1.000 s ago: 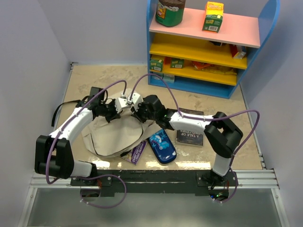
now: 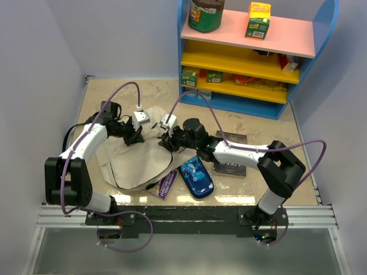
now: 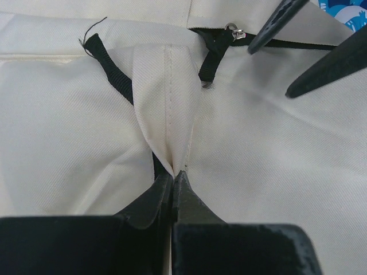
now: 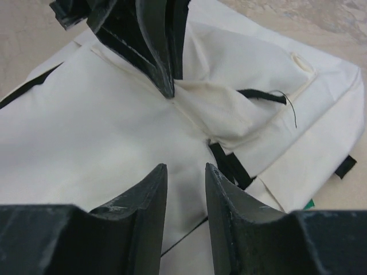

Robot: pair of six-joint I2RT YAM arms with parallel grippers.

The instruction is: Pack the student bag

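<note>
The cream cloth bag (image 2: 140,166) lies on the left of the table. My left gripper is shut on a raised fold of its fabric, the cloth gathered at its fingertips. Beyond that fold, in the left wrist view, a zipper pull (image 3: 214,60) hangs from the dark zip line. My right gripper hovers over the bag with its fingers apart and nothing visible between them. Past its tips lie black strap tabs (image 4: 232,167). A blue patterned pencil case (image 2: 196,176) and a purple book (image 2: 164,184) rest beside the bag, the book partly under its edge.
A dark book (image 2: 230,167) lies under the right arm. At the back stands a blue shelf unit (image 2: 229,102) with boxes and packets. Bare table (image 2: 269,126) shows on the right. Both grippers are close together over the bag.
From close together, the grippers have drawn apart: the left went leftward, the right moved right and toward the front.
</note>
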